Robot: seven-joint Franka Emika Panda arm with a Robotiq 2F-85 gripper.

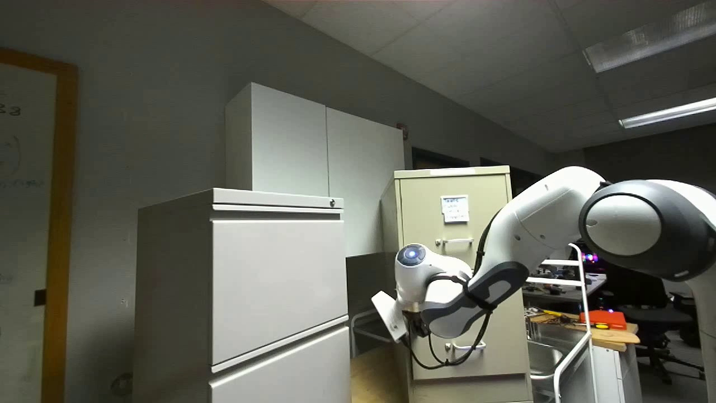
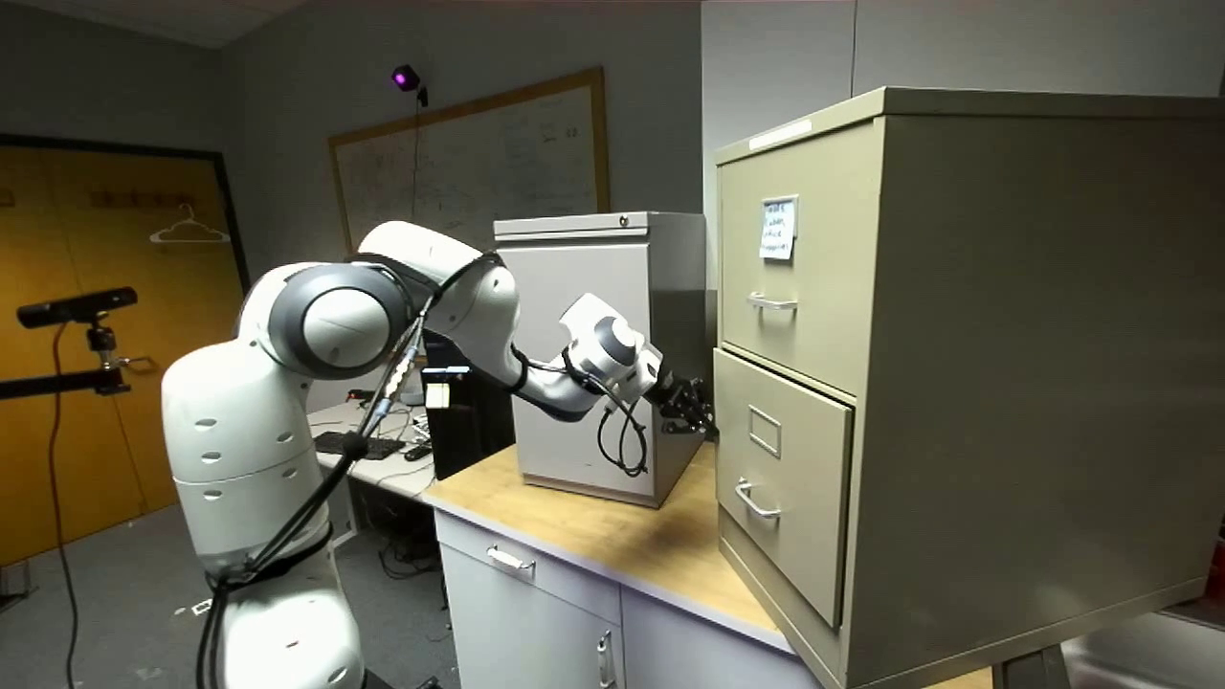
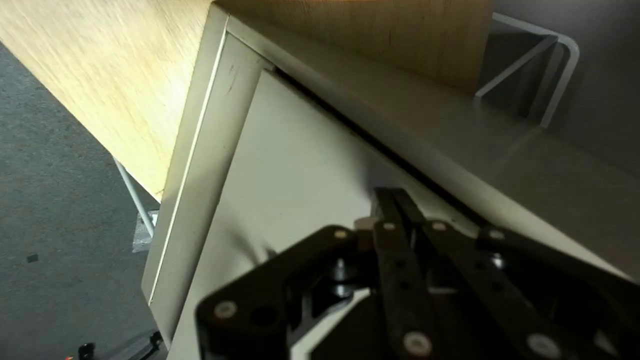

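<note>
A beige filing cabinet point(image 2: 1011, 379) stands tilted in its pose at the right in exterior view 2. Its lower drawer point(image 2: 792, 551) sits slightly proud of the frame, with a narrow dark gap along its side. My gripper is shut, and nothing shows between its fingers. The fingertips are at the drawer front near its side edge in the wrist view; whether they touch it I cannot tell. In exterior view 2 the gripper point(image 2: 709, 425) is beside the drawer's far edge. The drawer handle point(image 2: 755, 500) is free of it.
A grey two-drawer cabinet point(image 2: 580, 356) rises close behind the arm on the wooden counter point(image 2: 540, 488). The upper drawer point(image 2: 792, 276) of the beige cabinet is closed. A white metal frame point(image 1: 582, 322) stands to the right in exterior view 1.
</note>
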